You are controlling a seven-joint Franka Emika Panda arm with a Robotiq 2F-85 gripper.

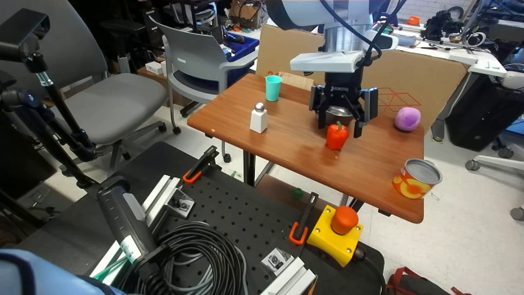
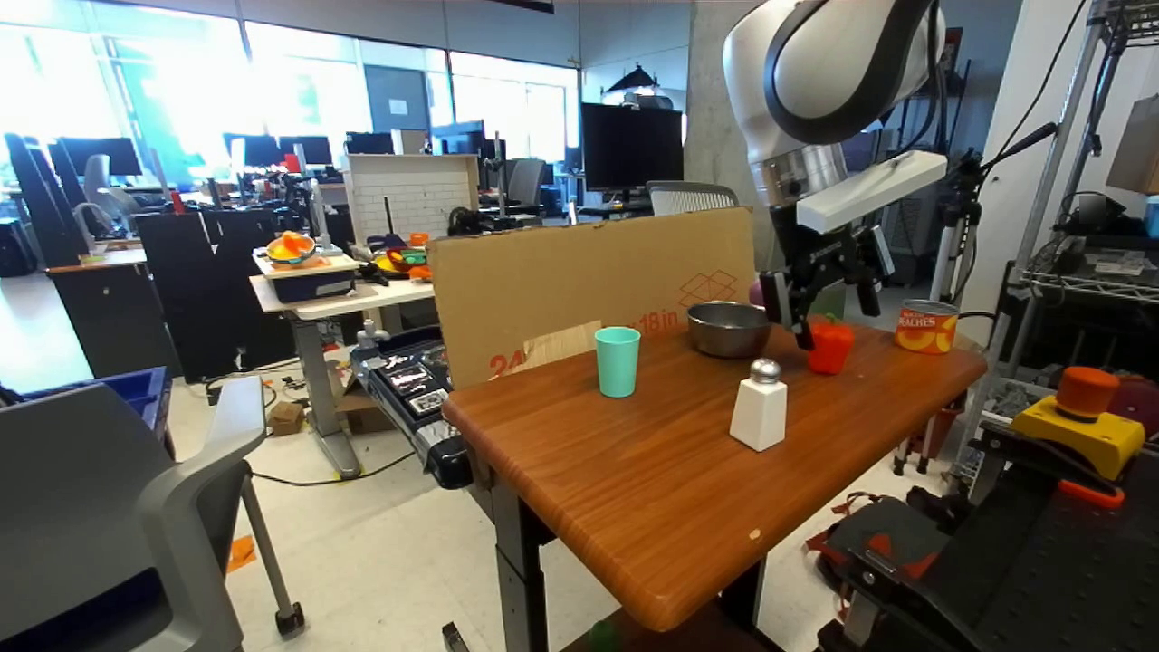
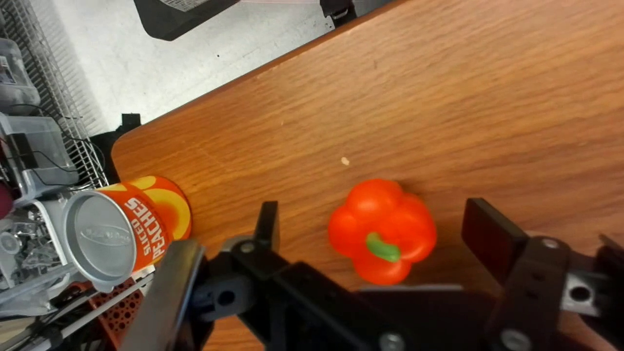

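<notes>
A red pepper with a green stem [image 3: 383, 231] stands on the wooden table [image 1: 294, 132], in front of a metal bowl [image 2: 730, 330]. Over it hangs my gripper [image 1: 341, 128], its fingers wide open and nothing held. In the wrist view the pepper lies between the two fingers as seen from above, with a gap on each side. From the second exterior view, the gripper [image 2: 837, 321] comes down close to the pepper's top; exact height is hard to judge.
A peach can [image 1: 416, 178] occupies the table's right corner, with a purple ball [image 1: 407, 119] behind. Toward the left stand a teal cup [image 1: 273, 88] and a white shaker [image 1: 258, 118]. Cardboard [image 2: 587, 277] borders the back edge. The front middle of the table is bare.
</notes>
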